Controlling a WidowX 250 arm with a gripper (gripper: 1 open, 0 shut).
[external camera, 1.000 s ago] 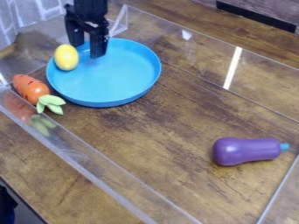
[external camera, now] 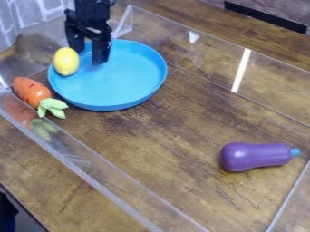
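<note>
A black gripper [external camera: 87, 41] reaches down from the top over the back of a blue plate [external camera: 115, 82], its fingers apart with nothing seen held. Just in front of it, a yellow oval object [external camera: 65, 62], like a lemon, rests on the plate's left side. An orange toy carrot [external camera: 32, 91] with pale green leaves lies outside the plate at the left. A purple toy eggplant [external camera: 252, 156] lies on the wooden surface at the right.
Clear plastic walls [external camera: 97, 181] edge the wooden surface [external camera: 169, 136]. The middle and right of the surface are mostly free, apart from the eggplant.
The gripper has shifted slightly over the back left of the plate. The yellow object, carrot, eggplant and plate look about the same.
</note>
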